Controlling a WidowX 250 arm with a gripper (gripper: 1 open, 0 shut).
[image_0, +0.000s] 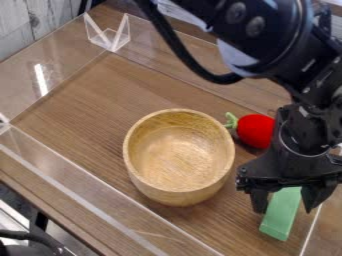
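My black gripper is low at the right of the camera view, open, its fingers over the upper part of a green block that lies on the wooden table. Whether the fingers touch the block I cannot tell. Left of the gripper sits an empty light-wooden bowl.
A red object, like a tomato, lies behind the gripper, partly hidden by the arm. A clear plastic piece stands at the back left. The left of the table is mostly clear.
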